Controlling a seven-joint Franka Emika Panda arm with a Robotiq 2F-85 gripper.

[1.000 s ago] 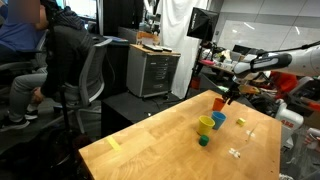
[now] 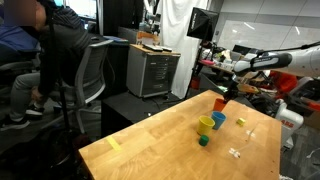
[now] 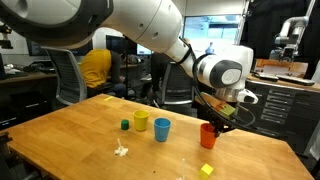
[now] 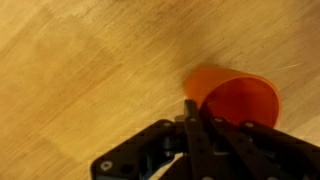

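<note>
An orange-red cup (image 4: pixel 240 92) is in the wrist view, its open mouth facing the camera. My gripper is shut on the near side of its rim. In exterior view 2 the cup (image 3: pixel 208 134) stands at or very near the table surface, with the gripper (image 3: pixel 216 118) over it. A blue cup (image 3: pixel 162 130) and a yellow cup (image 3: pixel 141 121) stand to its left in that view. In exterior view 1 the orange cup (image 2: pixel 219 104) is partly seen behind the blue cup (image 2: pixel 218 118).
A yellow block (image 3: pixel 207 170) lies near the orange cup. A small green object (image 3: pixel 125 125) sits beside the yellow cup, and a white piece (image 3: pixel 121 151) lies toward the front. The left part of the table (image 2: pixel 140 150) is mostly clear.
The cups and small objects show no clear movement.
</note>
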